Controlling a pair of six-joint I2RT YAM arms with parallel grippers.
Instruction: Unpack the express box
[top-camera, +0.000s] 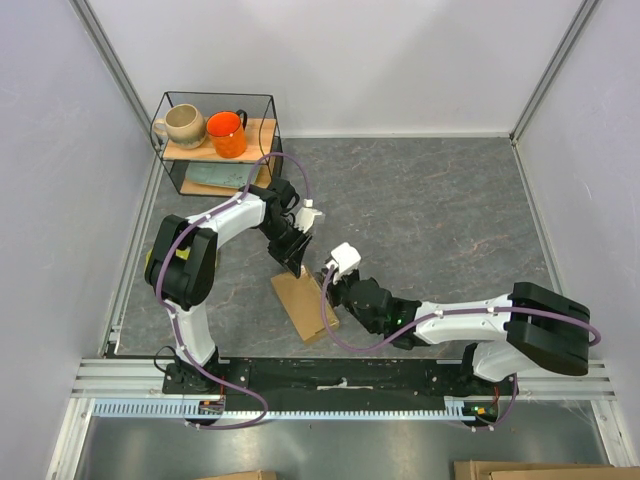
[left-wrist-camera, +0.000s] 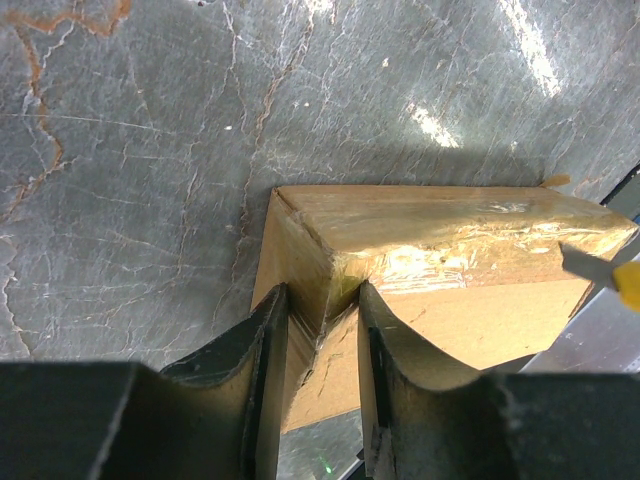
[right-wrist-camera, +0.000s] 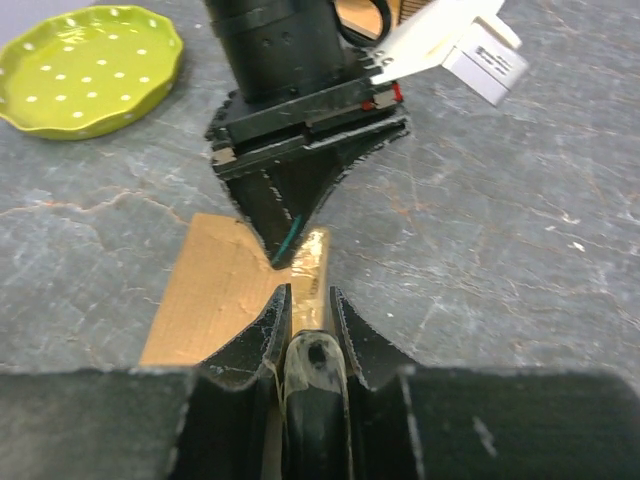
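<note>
The brown express box (top-camera: 298, 303) lies on the dark table near its front, shiny tape along one side. My left gripper is shut on one corner of the box, a finger on either side of that edge. Between the fingers of my right gripper, which is shut, sits the black end of a cutter-like tool (right-wrist-camera: 316, 385) with a round hole. In the left wrist view, the tool's grey blade (left-wrist-camera: 585, 264) and yellow part reach over the taped side. I cannot tell whether the blade touches the box.
A wire rack (top-camera: 221, 163) with a beige mug (top-camera: 184, 124) and an orange mug (top-camera: 227, 135) stands at the back left. Near the left arm lies a green dotted plate (right-wrist-camera: 95, 72). Free table spreads across the back and right.
</note>
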